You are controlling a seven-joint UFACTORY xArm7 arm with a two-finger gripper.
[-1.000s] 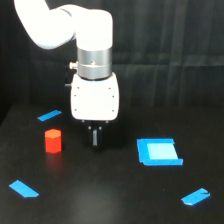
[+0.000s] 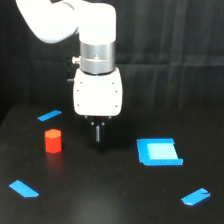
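A small red block (image 2: 53, 141) stands on the dark table to the left of the arm. My gripper (image 2: 98, 132) points downward near the middle of the view, to the right of the block and apart from it. Its dark fingers blend into the black background, so their opening is unclear. Nothing can be made out between them. Over on the right lies a blue-edged square (image 2: 145, 153) with a pale light-blue patch inside.
Strips of blue tape lie at the back left (image 2: 49, 115), front left (image 2: 24, 189) and front right (image 2: 196, 197). The table's front middle is clear. A black curtain (image 2: 170, 60) hangs behind.
The arm and gripper have shifted slightly up and to the right. The red block and the blue-edged square have stayed where they were.
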